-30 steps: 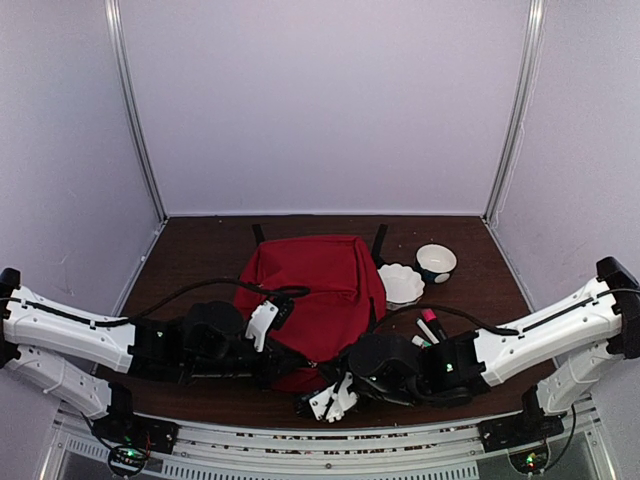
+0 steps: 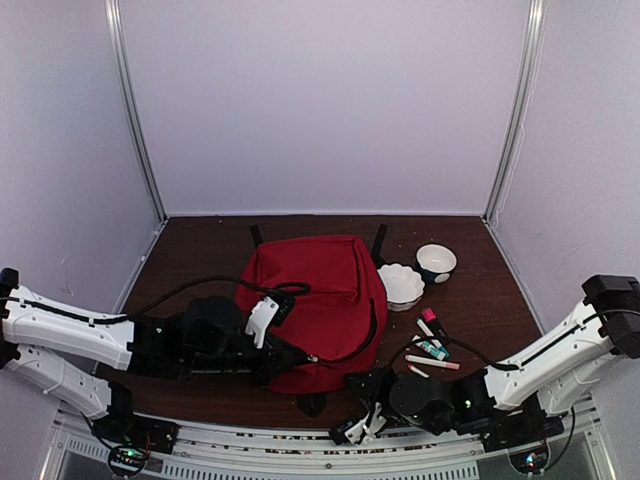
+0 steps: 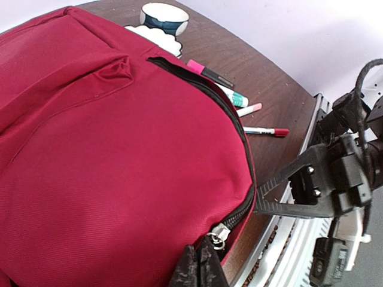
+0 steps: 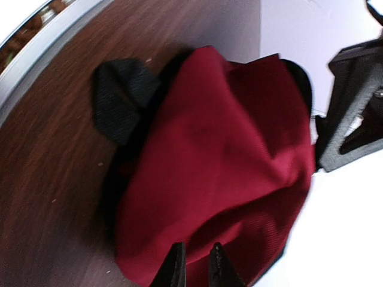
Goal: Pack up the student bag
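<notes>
The red backpack [image 2: 305, 270] lies on the dark table, its black zipper [image 3: 197, 84] running along the right side. My left gripper is shut at the silver zipper pull [image 3: 220, 233] near the bag's lower right corner; whether the pull is between its fingertips is unclear. My right gripper [image 2: 355, 385] is just right of that corner; in the left wrist view its fingers [image 3: 281, 208] stand apart, with nothing visible between them. The right wrist view shows red fabric [image 4: 203, 173] and a black strap.
A white scalloped bowl [image 2: 401, 284] and a cup-like bowl [image 2: 436, 260] stand right of the bag. Several markers [image 2: 430, 362] lie below them. The table's front rail is close beneath the right gripper.
My right arm has moved right and toward the front, away from the zipper corner, uncovering markers. The left arm stays in place.
</notes>
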